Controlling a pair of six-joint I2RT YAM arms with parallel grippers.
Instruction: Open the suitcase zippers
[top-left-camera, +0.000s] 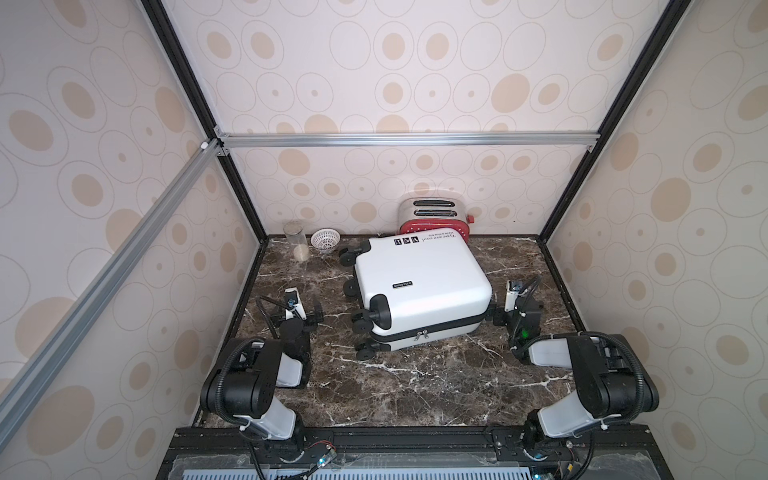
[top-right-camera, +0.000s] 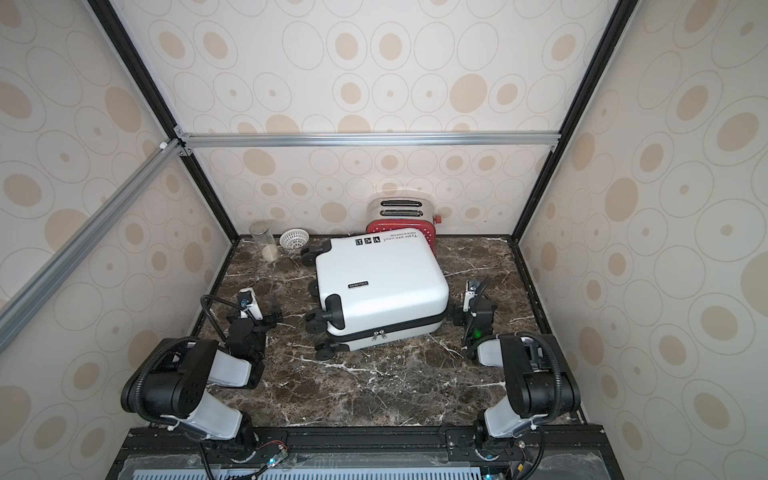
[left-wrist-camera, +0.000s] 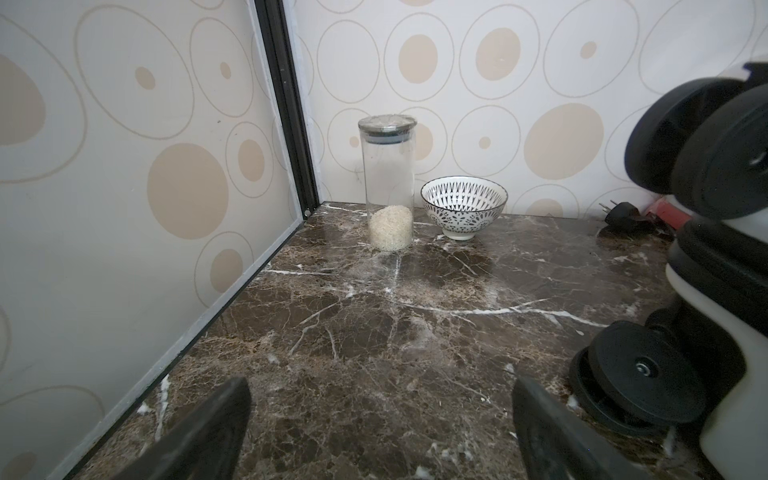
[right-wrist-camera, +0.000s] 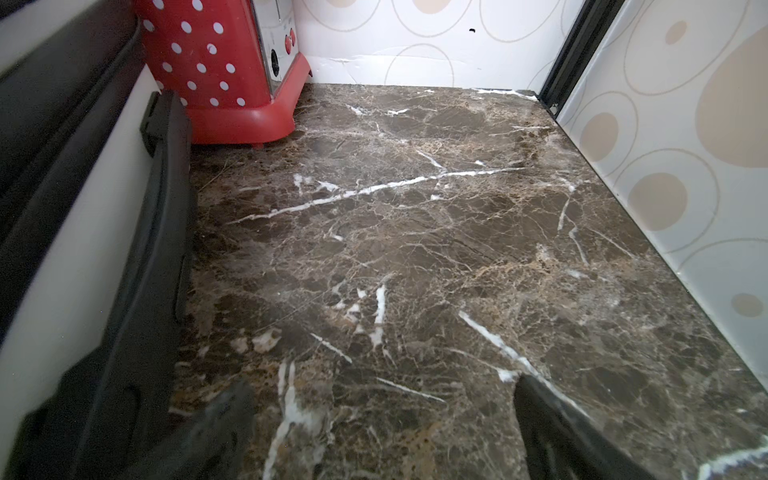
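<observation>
A white suitcase (top-left-camera: 424, 276) lies flat in the middle of the counter, its black wheels (top-left-camera: 380, 312) toward the left. Along its near side runs a black zipper band, where two small zipper pulls (top-left-camera: 421, 334) sit together near the middle. My left gripper is open left of the wheels, with only bare counter between its fingers. Close by the suitcase's right end, my right gripper is open too and empty. Neither wrist view shows the zipper pulls.
A red toaster (right-wrist-camera: 216, 80) stands behind the suitcase. A glass jar (left-wrist-camera: 389, 184) and a patterned bowl (left-wrist-camera: 464, 204) are at the back left. The counter (top-left-camera: 432, 392) in front of the suitcase is clear; side walls bound both ends.
</observation>
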